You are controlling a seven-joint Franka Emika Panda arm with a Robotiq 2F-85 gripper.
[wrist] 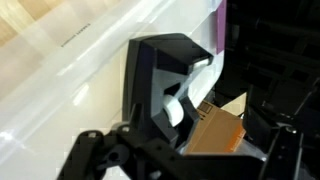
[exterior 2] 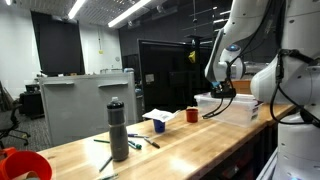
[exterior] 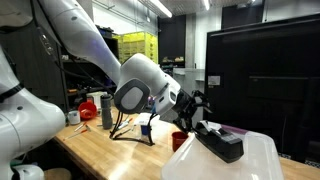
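Note:
A black open-topped box (exterior: 222,145) lies tilted in a large white bin (exterior: 262,165). In the wrist view the black box (wrist: 150,75) sits below my gripper, with a small white object (wrist: 175,108) inside it. My gripper (exterior: 194,112) is open at the box's left end in exterior view 1, its fingers spread with nothing held between them. Whether a finger touches the box cannot be told. Exterior view 2 shows the white bin (exterior 2: 238,108) at the far right of the table, below the arm.
A red mug (exterior: 179,140) stands just left of the bin. Farther off are a blue cup (exterior 2: 159,126), a dark bottle (exterior 2: 118,130) and a red bowl (exterior 2: 25,165). Some thin tools lie on the wooden table (exterior 2: 165,160), whose front part is mostly clear.

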